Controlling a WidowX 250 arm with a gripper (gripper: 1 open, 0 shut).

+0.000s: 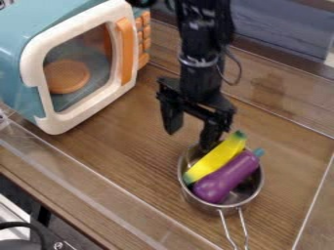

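My black gripper (192, 115) hangs open just above a metal pot (200, 199), its fingertips near the pot's back rim and the top of a yellow banana (209, 163). A purple eggplant (226, 179) lies beside the banana in the pot. Nothing shows held between the fingers.
A toy microwave (45, 39) with an orange disc (66, 74) inside stands at the upper left. The wooden table (111, 156) is clear left of the pot and at the right. A black cable and edge lie at the lower left.
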